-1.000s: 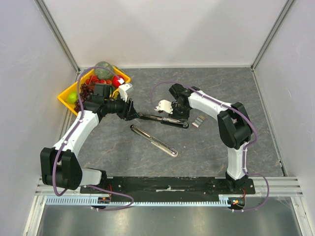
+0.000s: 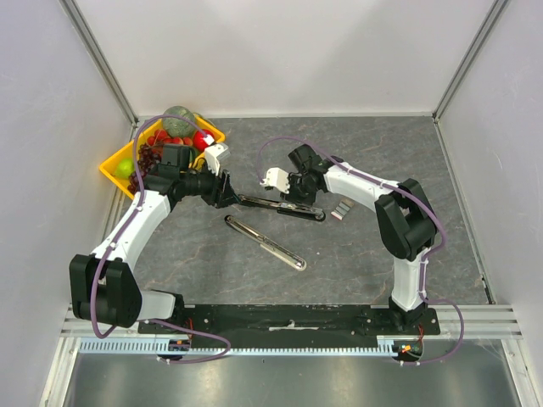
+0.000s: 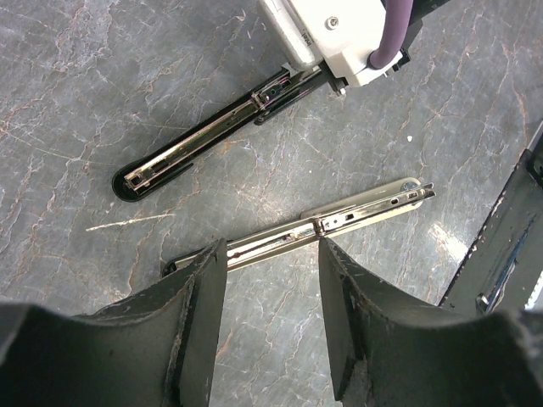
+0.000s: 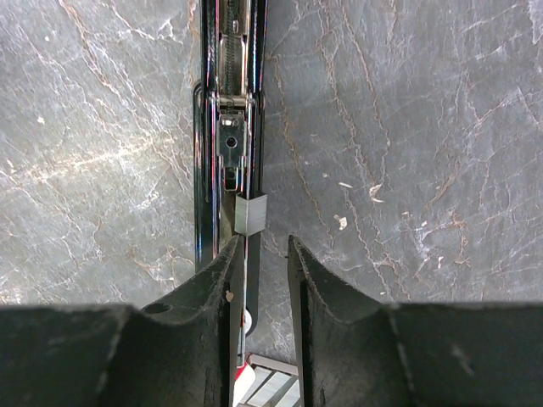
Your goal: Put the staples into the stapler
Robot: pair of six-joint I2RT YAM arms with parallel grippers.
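Note:
A black stapler (image 2: 293, 209) lies opened out flat on the table. In the right wrist view its magazine (image 4: 229, 170) runs up the picture. A small silver staple strip (image 4: 250, 214) sits crooked at the magazine's right side, partly over its edge. Just behind that strip is my right gripper, part open with nothing between its fingers; whether the left fingertip touches the strip I cannot tell. My left gripper stands open and empty above the table, near the black stapler's left end in the top view. A second, silver-beige stapler (image 2: 265, 242) lies opened out in front.
Several spare staple strips (image 2: 342, 209) lie right of the black stapler. At the back left, a yellow basket (image 2: 111, 169) holds fruit and vegetables. The table (image 2: 365, 263) is clear at front right.
My right gripper has shifted slightly left along the black stapler. The left arm and both staplers look unmoved.

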